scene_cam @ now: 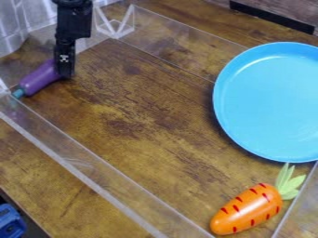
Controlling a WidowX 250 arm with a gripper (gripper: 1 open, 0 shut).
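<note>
My black gripper [65,62] is at the upper left, its fingertips down at the upper end of a purple toy eggplant [40,80], which lies on the wooden surface near the clear wall. Whether the fingers are around the eggplant or only beside it, and how wide they stand, I cannot tell.
A blue plate [267,98] lies on the right. An orange toy carrot [246,208] lies at the bottom right. Clear plastic walls edge the area. The middle of the wood is bare. A blue object [7,221] sits at the lower left corner.
</note>
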